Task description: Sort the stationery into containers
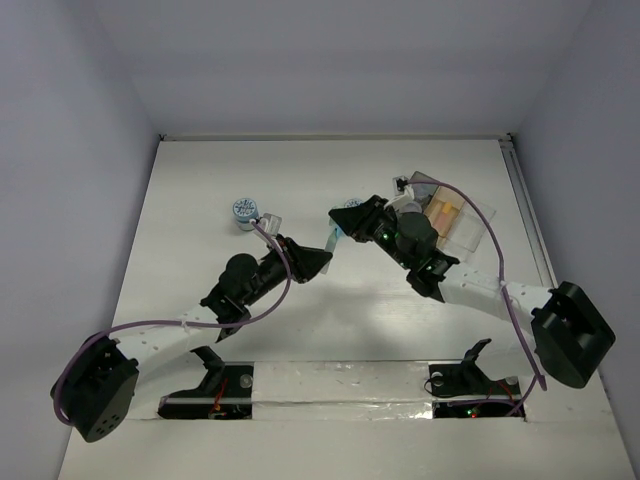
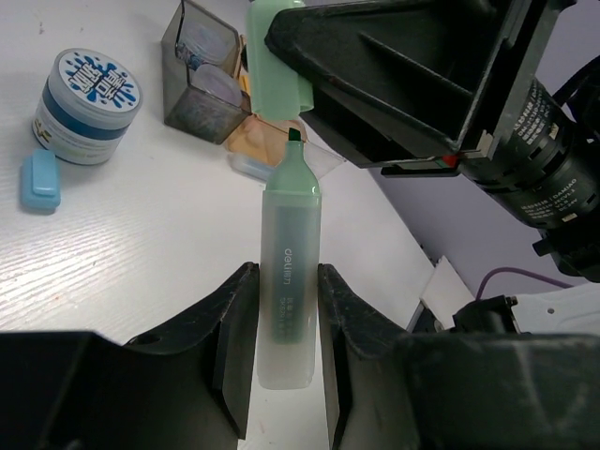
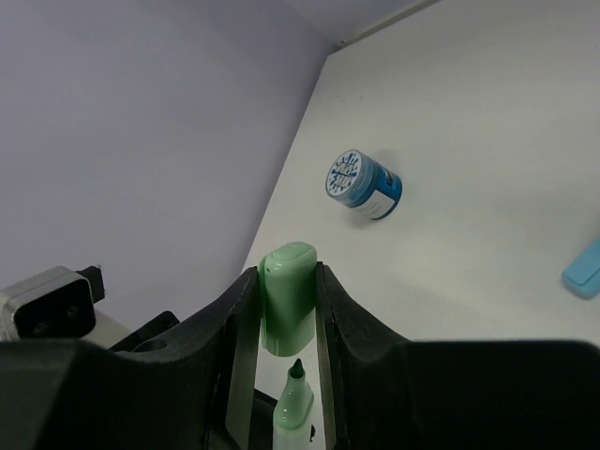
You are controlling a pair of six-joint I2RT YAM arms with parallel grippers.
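Observation:
A pale green highlighter stands upright in my left gripper, its dark tip exposed in the left wrist view; whether those fingers press on it is hard to tell. Just above it, my right gripper is shut on the highlighter's green cap, separate from the body. A light blue eraser lies on the table beside a blue-labelled jar. A second jar stands at the back left.
At the back right, several containers stand together, including a smoky box and an orange-toned one. The table's left and front middle are clear.

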